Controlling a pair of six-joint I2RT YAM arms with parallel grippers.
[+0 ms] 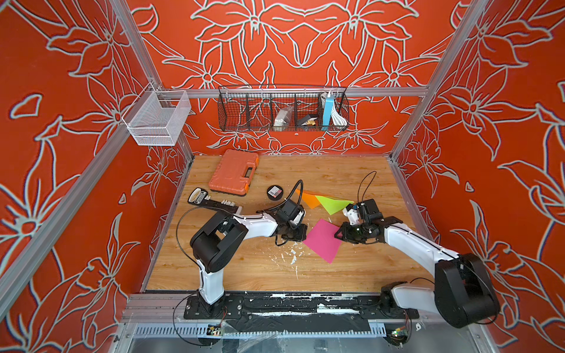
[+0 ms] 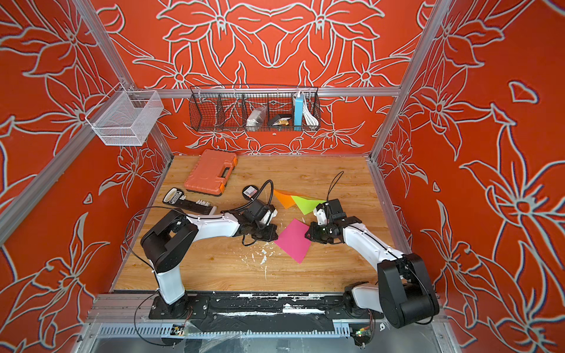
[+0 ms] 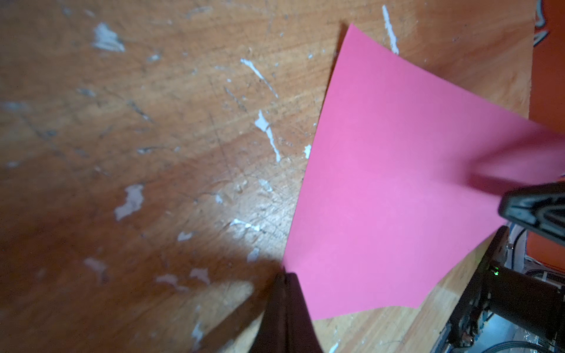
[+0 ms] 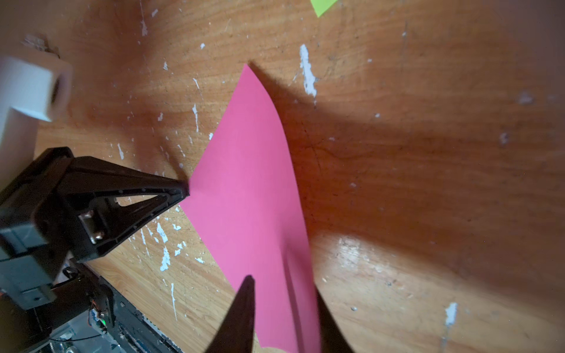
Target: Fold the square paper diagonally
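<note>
The pink square paper (image 1: 323,241) lies on the table between both arms. At its left corner, my left gripper is shut with its tips at the paper's edge; whether the sheet is pinched or pressed there cannot be made out. On the opposite side, my right gripper is part open, its blurred fingers standing on either side of the paper's right portion. Between those fingers the pink sheet (image 4: 247,200) bows up into a ridge, and its right edge lifts off the wood, casting a shadow. The right corner is hidden by the gripper in the top views.
Orange paper (image 1: 310,200) and green paper (image 1: 333,204) lie just behind the pink sheet. Farther back left are a round black tin (image 1: 274,192) and an orange case (image 1: 234,171). The front of the table is clear apart from white paint flecks.
</note>
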